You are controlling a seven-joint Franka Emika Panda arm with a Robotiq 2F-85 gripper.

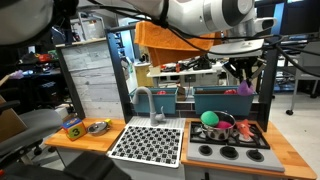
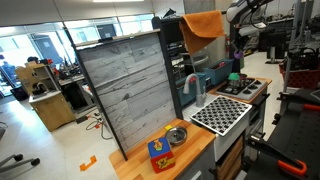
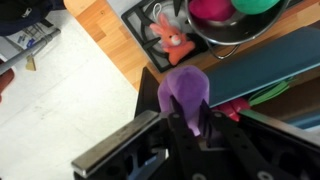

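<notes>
A purple object, seemingly soft or rounded, is held between the fingers of my gripper, which is shut on it. In exterior view 1 the purple object hangs beneath the gripper, above the back right of the stove and in front of the blue shelf. Below stands a pan on the stove, with a green round thing and a pink one in it. An orange-red toy lies on the stove beside the pan.
The blue shelf behind the stove holds several small items. A drying rack fills the sink area. A metal bowl and a colourful toy cube stand at the left.
</notes>
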